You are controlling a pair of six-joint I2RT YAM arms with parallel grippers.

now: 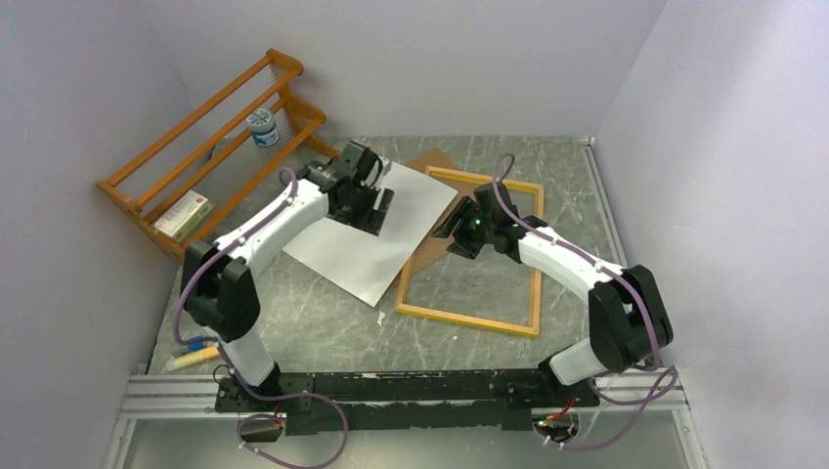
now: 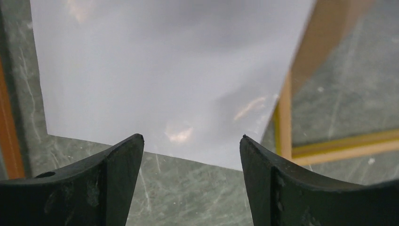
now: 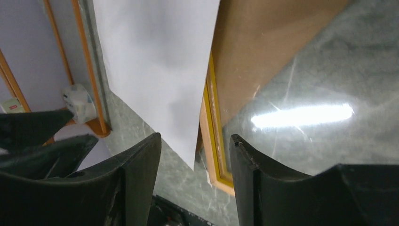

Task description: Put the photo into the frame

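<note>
A white sheet (image 1: 352,254) lies on the table, overlapping a brown board (image 1: 433,252) and the left side of the wooden frame (image 1: 467,321), whose inside shows mostly grey surface and part of the board. My left gripper (image 1: 377,207) hangs above the sheet's upper part; in the left wrist view its fingers (image 2: 108,183) are apart with nothing between them. My right gripper (image 1: 453,234) is over the frame's left part; in the right wrist view its fingers (image 3: 263,188) stand apart, empty, above the sheet's edge.
A wooden rack (image 1: 171,166) with a box (image 1: 183,214) and a jar (image 1: 263,126) stands at the back left. Markers (image 1: 192,358) lie at the front left. Walls border both sides; the table's front strip holds a black bar with the bases of both my arms.
</note>
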